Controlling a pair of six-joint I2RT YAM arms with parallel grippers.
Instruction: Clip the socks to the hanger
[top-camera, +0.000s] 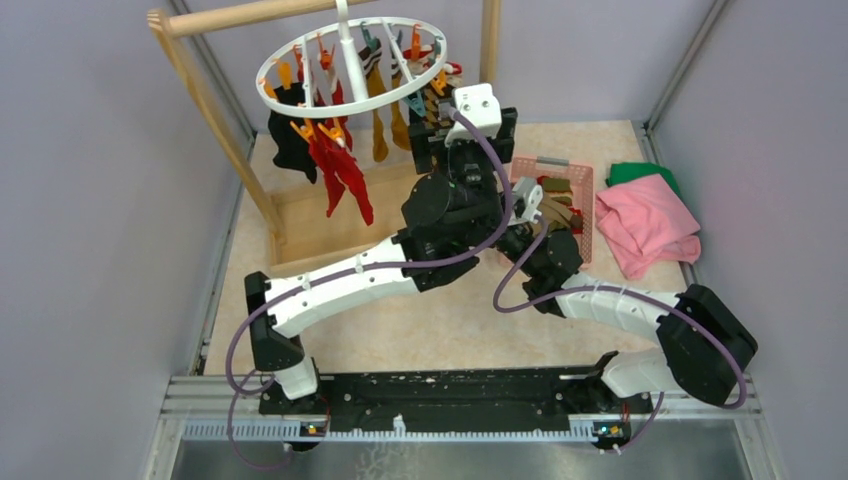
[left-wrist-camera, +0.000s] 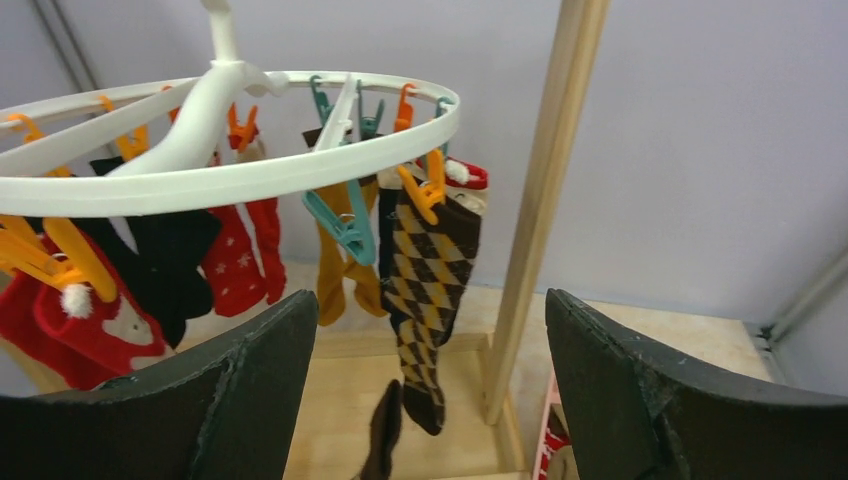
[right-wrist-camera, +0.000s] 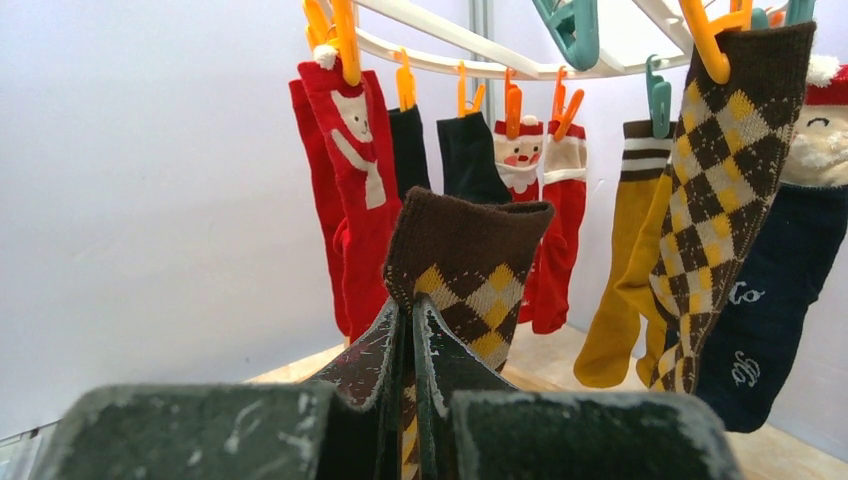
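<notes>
A brown argyle sock (right-wrist-camera: 465, 250) stands cuff up in my right gripper, which is shut on it just below the cuff. My left gripper is open, its fingers (left-wrist-camera: 240, 390) wide apart, below and in front of the white hanger ring (left-wrist-camera: 250, 180). An empty teal clip (left-wrist-camera: 345, 225) hangs from the ring's near side. Beside it, an orange clip (left-wrist-camera: 424, 193) holds another argyle sock (left-wrist-camera: 432, 260). Low between the left fingers shows a dark piece of cloth (left-wrist-camera: 384, 430). In the top view, the left arm hides the right fingertips.
Red, black and mustard socks (right-wrist-camera: 615, 260) hang around the ring. A wooden post (left-wrist-camera: 545, 200) stands right of it. The pink basket (top-camera: 588, 240) holds more socks. Pink and green cloths (top-camera: 645, 220) lie at the right. The front of the table is clear.
</notes>
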